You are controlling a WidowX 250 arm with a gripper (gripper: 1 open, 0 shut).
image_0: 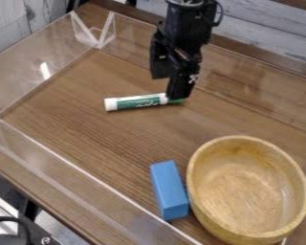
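My black gripper [178, 71] hangs over the middle back of the wooden table [79, 134], open, its fingers pointing down just above the right end of a white-and-green marker [135, 101]. The marker lies flat, and the gripper partly hides the space around its green end.
A large tan bowl [248, 188] sits at the front right, with a blue block [168, 189] lying to its left. Clear plastic walls line the left and front edges. The left and middle of the table are clear.
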